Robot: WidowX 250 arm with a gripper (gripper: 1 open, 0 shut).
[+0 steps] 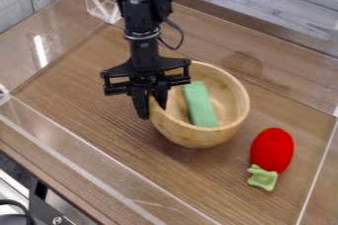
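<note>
A tan wooden bowl [219,130] with a green block [200,105] inside sits in the middle of the wooden table. My black gripper [157,95] reaches down from the top and is shut on the bowl's left rim; the exact contact is partly hidden by the gripper body. A red strawberry-like toy [272,148] with a pale green top [262,178] lies to the right of the bowl.
The wooden tabletop [79,130] is clear on the left and along the front. Pale planks run along the back right, and a dark cable shows at the bottom left corner.
</note>
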